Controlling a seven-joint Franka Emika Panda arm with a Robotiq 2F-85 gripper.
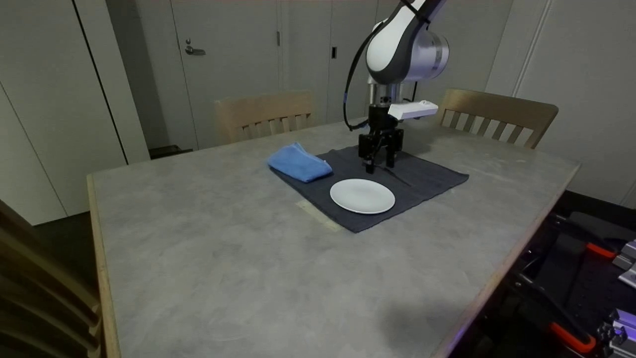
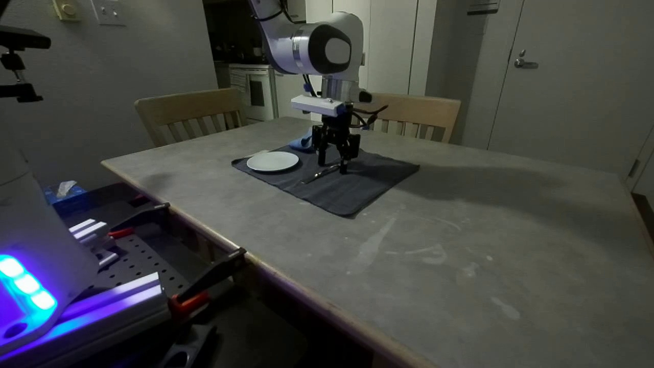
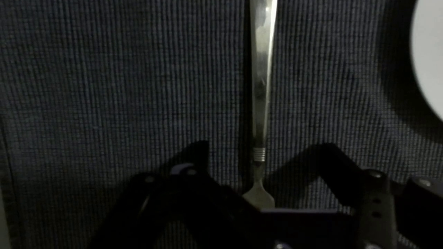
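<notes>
My gripper points straight down over the dark cloth mat. In the wrist view its fingers are part open, one on either side of a silver fork, with clear gaps to both. The fork lies flat, its handle running up the view; its tines are hidden behind the gripper. A white plate rests on the mat, to the fork's right in the wrist view. Crumpled on the mat's far-left corner in the first exterior view is a blue cloth.
The dark mat lies on a large grey table with much bare surface around it. Beyond the plate, a thin light strip of tape shows at the mat's edge. Wooden chairs stand around the table.
</notes>
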